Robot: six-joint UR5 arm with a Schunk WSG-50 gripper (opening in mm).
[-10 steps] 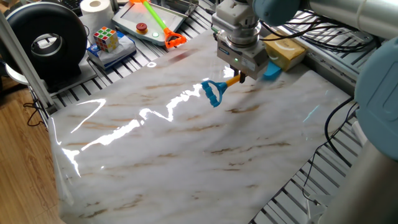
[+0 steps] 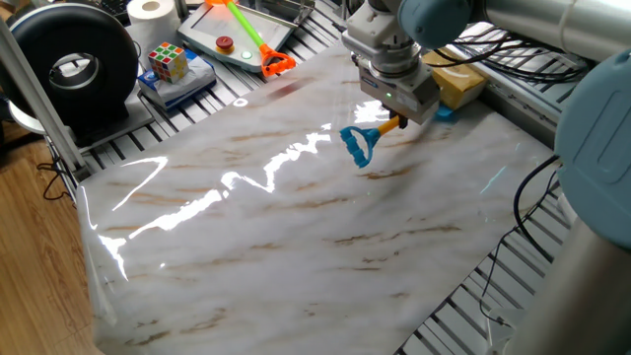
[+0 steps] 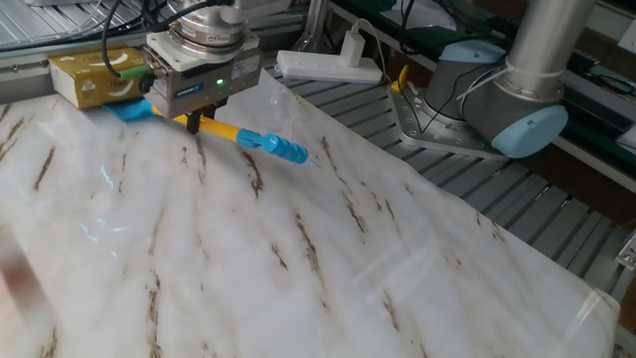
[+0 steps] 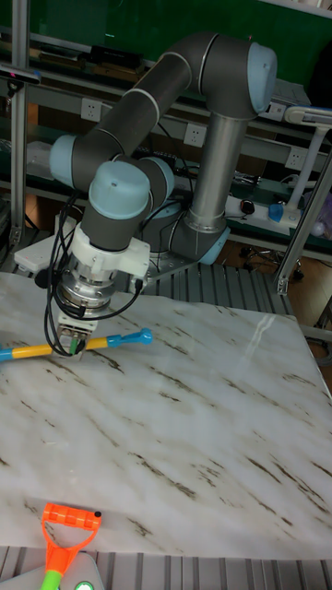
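A toy shovel with a blue loop handle (image 2: pixel 361 146), a yellow shaft (image 3: pixel 221 129) and a blue far end (image 3: pixel 129 109) lies across my gripper (image 2: pixel 396 121). The gripper is shut on the yellow shaft, its dark fingers (image 3: pixel 194 121) pointing down around it. The shovel is roughly level and close to the marble-patterned tabletop (image 2: pixel 276 247); whether it touches cannot be told. Exterior view 3 shows the shaft (image 4: pixel 96 343) running left to right under the gripper, with the left end cut off by the frame.
A yellow box (image 3: pixel 97 78) stands right behind the gripper at the table's edge. Beyond another edge are an orange-and-green toy tool (image 2: pixel 277 63), a Rubik's cube (image 2: pixel 168 61) and a black spool (image 2: pixel 69 69). Most of the tabletop is bare.
In exterior view 1 my gripper has shifted right, carrying the shovel along. Its handle has moved right too, and the blue end near the box shows less now.
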